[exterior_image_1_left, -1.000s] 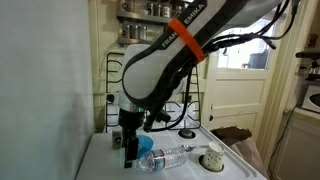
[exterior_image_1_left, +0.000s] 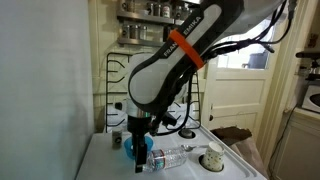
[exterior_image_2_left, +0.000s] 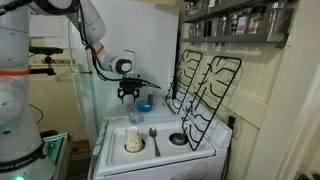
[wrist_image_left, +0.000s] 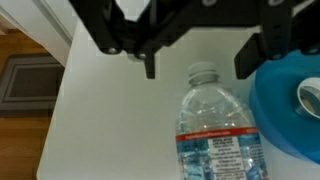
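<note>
A clear plastic bottle (wrist_image_left: 220, 135) with a red, white and blue label lies on its side on the white surface, also visible in exterior view 1 as the bottle (exterior_image_1_left: 168, 158). In the wrist view, my gripper has its fingers apart, and the bottle's cap (wrist_image_left: 203, 73) appears in the gap between the tips. No grip on the cap shows. Exterior view 1 has the gripper (exterior_image_1_left: 147, 149) pointing down at the cap end, partly covering it. Whether the fingers touch the bottle is unclear.
A blue bowl (wrist_image_left: 290, 100) with a white ring-shaped object inside sits close beside the bottle. Nearby are an upside-down white paper cup with small dots (exterior_image_1_left: 212, 156), and a spoon (exterior_image_2_left: 154, 140). A black wire rack (exterior_image_2_left: 210, 90) rises behind the counter.
My gripper has shifted a little right and lower in exterior view 1, closer to the bottle's cap end. The bottle, bowl and cup look unmoved.
</note>
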